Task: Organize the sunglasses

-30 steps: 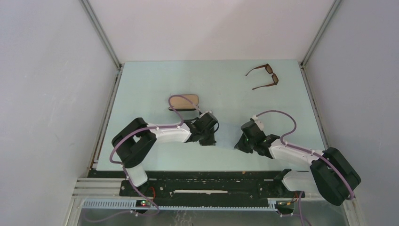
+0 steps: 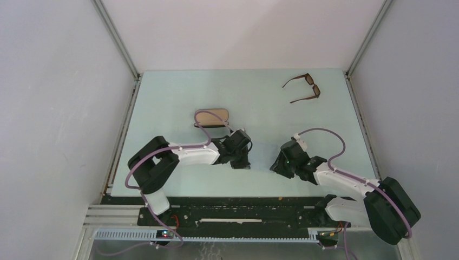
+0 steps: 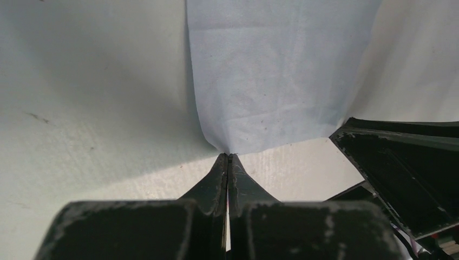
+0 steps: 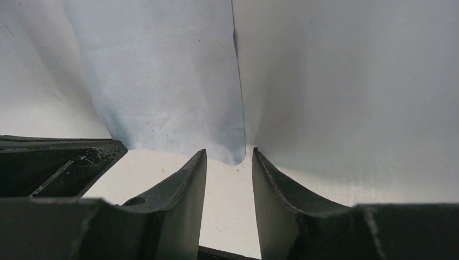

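Observation:
Brown-framed sunglasses lie at the back right of the table, temples unfolded and pointing left. Near the front middle is a pale grey-blue cloth, between my two grippers. My left gripper is shut at the cloth's near left corner, which runs into its fingertips. At the near right corner of the cloth, my right gripper stands open. That corner lies on the table between its spread fingers, not clamped.
A tan, open case with a dark front edge sits left of centre, behind the left arm, whose cable crosses it. The table is bare between case and sunglasses. The two grippers stand close together.
My right gripper has shifted slightly toward the right and front. The left has moved barely to the right. Sunglasses and case have stayed put.

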